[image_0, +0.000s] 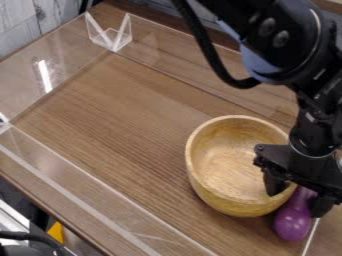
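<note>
My black gripper (295, 185) is low at the right, over the right rim of a yellow bowl (221, 165) and a purple eggplant-like object (293, 222). The purple object lies beside the bowl on its right, partly hidden under the fingers. Whether the fingers hold it or stand apart around it is unclear. The bowl appears empty in its visible part.
The wooden table (114, 120) is clear to the left and behind the bowl. A clear plastic piece (110, 33) stands at the back left. The table's front edge runs along the lower left.
</note>
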